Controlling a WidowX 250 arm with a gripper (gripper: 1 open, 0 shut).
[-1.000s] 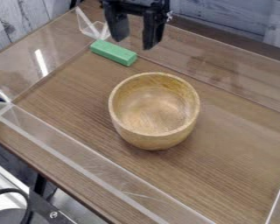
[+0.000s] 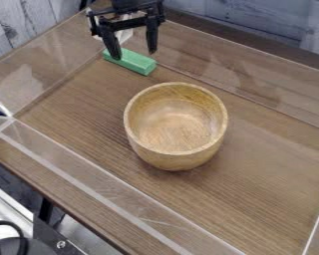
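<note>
My gripper [image 2: 131, 42] hangs at the top, its two dark fingers open above a green rectangular block [image 2: 131, 62] that lies on the brown wooden table [image 2: 69, 110]. From this angle I cannot tell whether the fingers touch the block. A large light wooden bowl [image 2: 175, 125] stands upright in the middle of the table, in front of and to the right of the block.
A small pale object behind the gripper at the top left is partly hidden. The table's right side and near part are bare. A dark object shows at the bottom left corner, off the table's edge.
My gripper has moved left and turned, from above the area right of the green block to over the block. The bowl and block stay put.
</note>
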